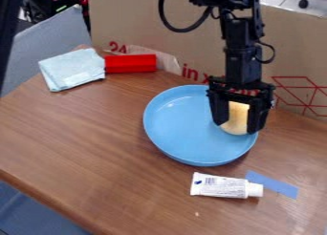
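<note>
My black gripper (239, 110) hangs over the right side of a blue plate (182, 124), its fingers lowered around a pale yellow rounded object (236, 125) that rests on the plate. The fingers hide much of that object; whether they grip it is unclear.
A toothpaste tube (223, 186) lies in front of the plate beside a blue tape strip (272, 184). At the back left are a folded cloth (71, 69) and a red box (129, 63). A cardboard wall stands behind. The table's left front is clear.
</note>
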